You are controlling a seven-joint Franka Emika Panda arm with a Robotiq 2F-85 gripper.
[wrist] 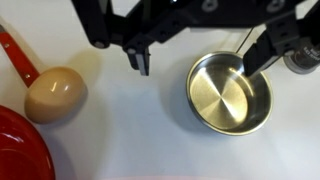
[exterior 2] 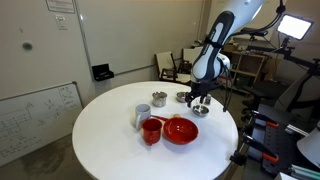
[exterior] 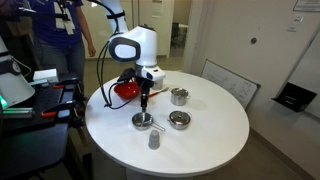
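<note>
My gripper is open above the table, with nothing held between its fingers. A small silver pan (wrist: 222,103) lies below it, partly covered in the wrist view by the right finger. In exterior view 1 the same pan (exterior: 142,120) rests near the front of the round table, just below the gripper (exterior: 144,102). To the left in the wrist view are a wooden spoon (wrist: 55,95) with a red handle and the edge of a red bowl (wrist: 22,150).
A second silver pan (exterior: 179,120), a silver pot (exterior: 179,97) and a grey shaker (exterior: 154,141) stand around the pan. Exterior view 2 shows a red mug (exterior 2: 151,131) and a grey cup (exterior 2: 143,112) beside the red bowl (exterior 2: 180,132). The table's right side (exterior: 222,95) is clear.
</note>
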